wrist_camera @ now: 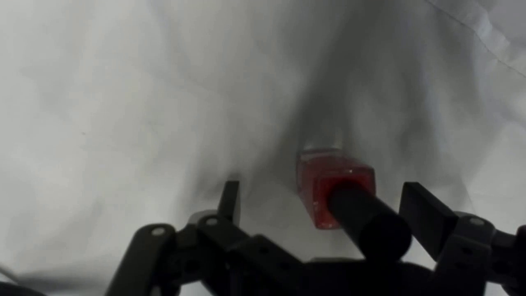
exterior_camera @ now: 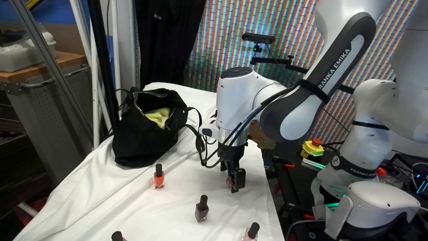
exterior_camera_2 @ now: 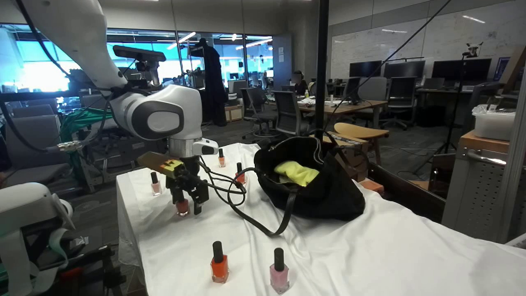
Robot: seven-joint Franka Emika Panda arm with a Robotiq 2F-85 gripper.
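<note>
A red nail polish bottle [wrist_camera: 320,190] with a black cap [wrist_camera: 372,224] stands on the white cloth, between the spread fingers of my open gripper. In the wrist view it sits closer to the right finger [wrist_camera: 426,212], with a wide gap to the left one. Exterior view 2 shows the glass of this red bottle [exterior_camera_2: 183,208] below the gripper [exterior_camera_2: 188,203], its cap hidden among the fingers. From exterior view 1, the gripper [exterior_camera: 230,180] covers most of it.
A black bag [exterior_camera: 146,132] holding yellow cloth lies open; its straps reach toward the arm. Around stand an orange-red bottle [exterior_camera: 159,180], a dark one [exterior_camera: 201,212], a pale pink one [exterior_camera: 251,233] and a mauve-pink one [exterior_camera_2: 279,276]. Bare cloth [exterior_camera_2: 394,256] lies beside the bag.
</note>
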